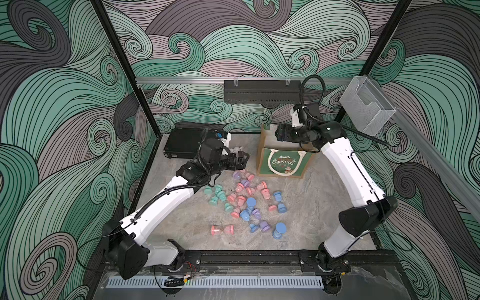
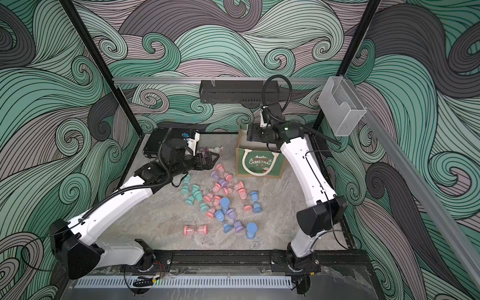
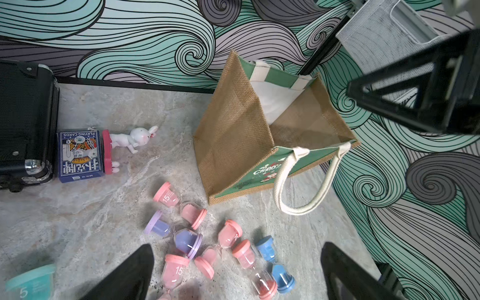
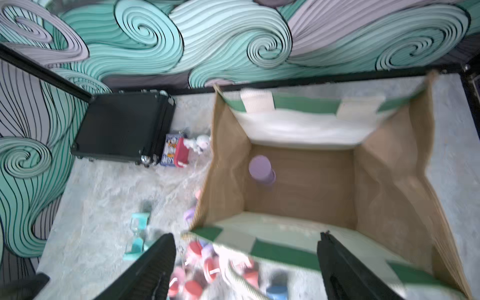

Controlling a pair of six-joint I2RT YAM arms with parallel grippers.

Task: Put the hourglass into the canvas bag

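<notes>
Inside the canvas bag (image 4: 305, 185), a purple-capped hourglass (image 4: 261, 168) stands on the floor near the left wall, in the right wrist view. My right gripper is above the bag; its fingers (image 4: 155, 267) are apart with nothing between them. In the top left view the bag's green front (image 1: 283, 162) shows, its mouth partly covered by the right gripper (image 1: 283, 133). My left gripper hovers left of the bag over the table, fingers wide apart and empty. Several pink (image 3: 230, 233), blue, purple and teal hourglasses lie in front of the bag.
A black case (image 4: 122, 127) sits at the back left, with a card box (image 3: 80, 155) and a white rabbit figure (image 3: 135, 138) beside it. One pink hourglass (image 1: 222, 230) lies alone near the front. Right of the bag the table is clear.
</notes>
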